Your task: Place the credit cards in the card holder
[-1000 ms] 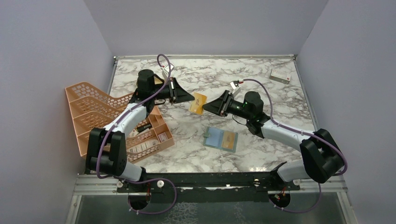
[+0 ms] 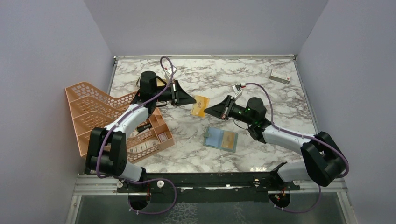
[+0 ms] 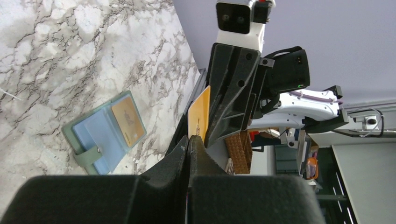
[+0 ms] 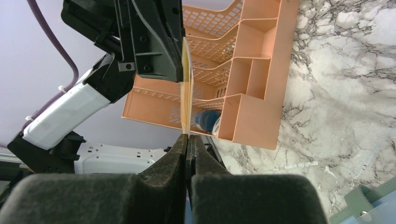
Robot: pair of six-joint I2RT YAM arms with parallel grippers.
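Two thin yellow cards (image 2: 200,106) hang in the air between my grippers; in the right wrist view the cards (image 4: 186,88) lie almost edge-on, pressed together at the lower end. My left gripper (image 2: 194,100) is shut on one end. At the other end, my right gripper has its fingers shut on the cards too. Below on the table lies the card holder (image 2: 215,136), spread open, green-edged with clear blue sleeves. One gold card (image 3: 128,122) sits in a sleeve of it.
An orange compartment basket (image 2: 161,148) fills the left side, partly under my left arm. A small pale box (image 2: 280,76) lies at the back right. Bare marble table (image 2: 187,144) surrounds the holder.
The right arm has moved slightly toward the front.
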